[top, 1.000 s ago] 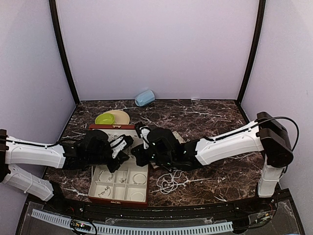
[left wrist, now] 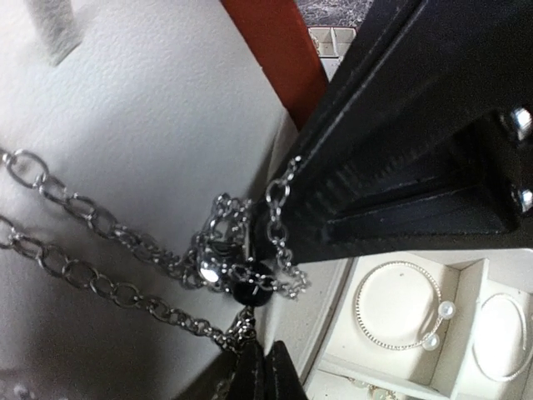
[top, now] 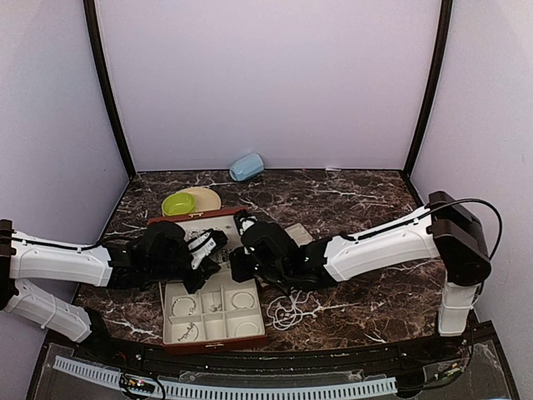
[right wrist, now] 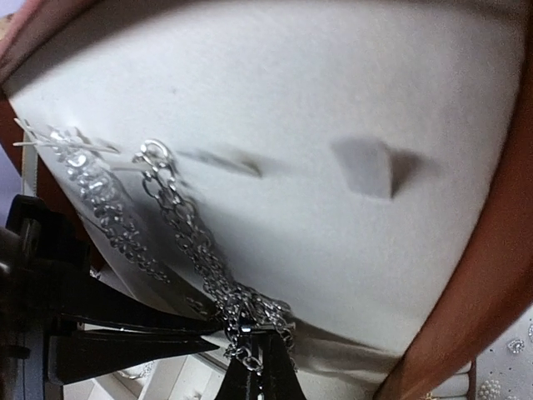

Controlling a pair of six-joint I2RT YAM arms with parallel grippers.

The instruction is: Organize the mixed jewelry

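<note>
A jewelry box [top: 215, 343] lies open, with compartments toward the front and a pale lid lining behind. Silver chains [left wrist: 100, 225] run across the lining to a bunched tangle at its edge. There my left gripper is shut on the silver chain, close to a black bead or clasp [left wrist: 251, 287]. My right gripper is shut at the same tangle, its tips touching chain links [right wrist: 250, 312]; whether any link is pinched between them is unclear. From above, both grippers nearly meet over the box and hide the chains.
Bracelets [left wrist: 398, 306] lie in the front compartments. A white cord-like tangle [top: 287, 312] is on the table right of the box. Behind stand a green bowl [top: 177, 204], a beige plate [top: 204, 198] and a blue cup [top: 246, 167]. The far right table is clear.
The box has shifted right at its front and turned slightly, its back edge now slanting. Both grippers stay close together over it, the right arm moving only slightly.
</note>
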